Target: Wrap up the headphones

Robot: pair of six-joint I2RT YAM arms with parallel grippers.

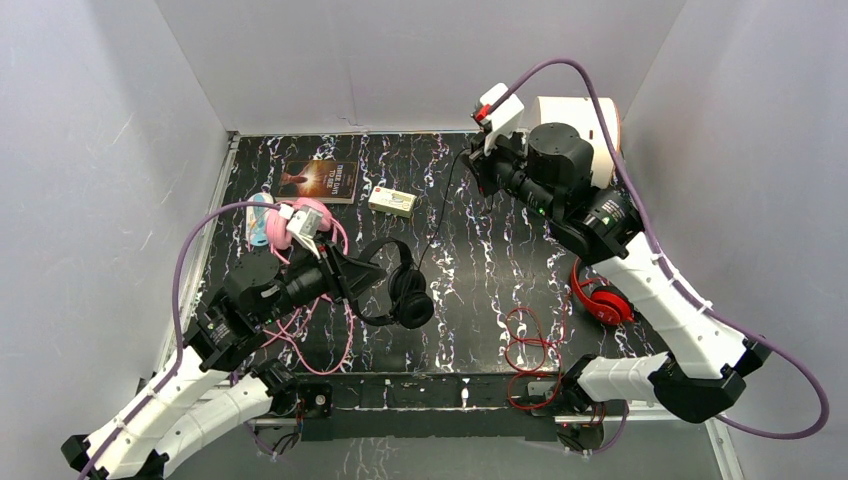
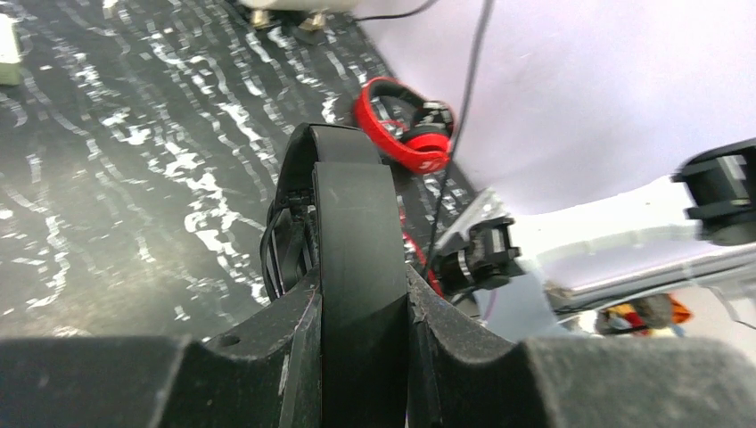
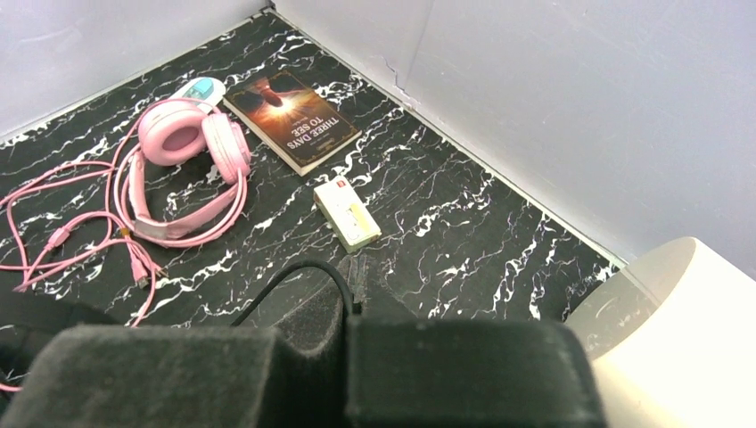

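Note:
Black headphones (image 1: pixel 410 298) hang over the left-centre of the table, tilted, with my left gripper (image 1: pixel 355 278) shut on their headband. That headband (image 2: pixel 357 241) fills the gap between the fingers in the left wrist view and hides the earcups there. A thin black cable (image 1: pixel 441 212) runs from the headphones up to my right gripper (image 1: pixel 482 170), which is shut on it near the table's back edge. In the right wrist view the cable (image 3: pixel 299 266) loops out from between the closed fingers.
Pink headphones (image 3: pixel 183 134) with loose cables, a book (image 3: pixel 294 120) and a small box (image 3: pixel 346 214) lie at left and back. Red headphones (image 1: pixel 603 304) and a red cable (image 1: pixel 530 345) are at right. A white cylinder (image 1: pixel 575 112) stands at the back right. The middle table is clear.

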